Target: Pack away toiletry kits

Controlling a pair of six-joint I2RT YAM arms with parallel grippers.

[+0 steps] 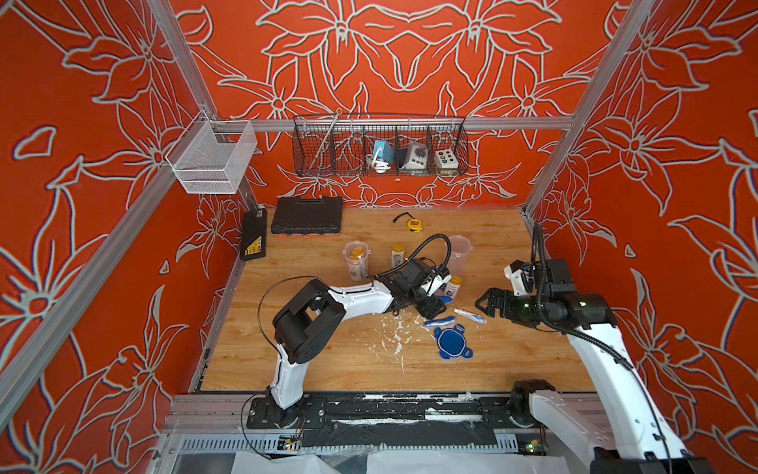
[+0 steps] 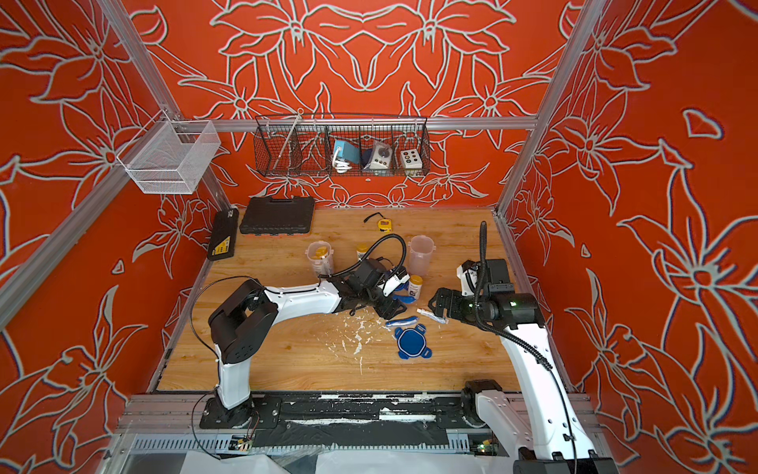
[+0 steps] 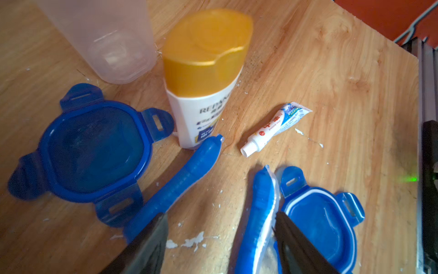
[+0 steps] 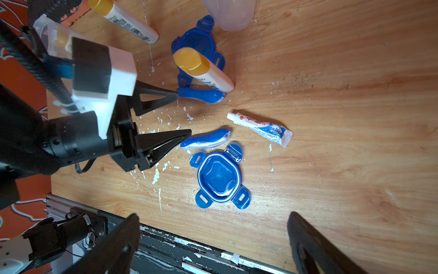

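Note:
My left gripper stands open low over two blue folded toothbrushes (image 3: 175, 187) (image 3: 255, 219), its fingers empty. A yellow-capped white bottle (image 3: 200, 109) stands beside them, next to a blue lid (image 3: 93, 150) and a pink cup (image 3: 105, 41). A toothpaste tube (image 4: 260, 127) lies to the right, a second blue lid (image 4: 219, 178) toward the front. A clear cup (image 1: 357, 262) with a yellow-capped bottle inside and another bottle (image 1: 398, 254) are farther back. My right gripper (image 1: 483, 301) is open above the table near the tube.
Black cases (image 1: 306, 213) and a tape measure (image 1: 414, 226) lie at the back. A wire basket (image 1: 316, 158) hangs on the back wall, a white basket (image 1: 209, 166) on the left. The table's right and front parts are mostly bare.

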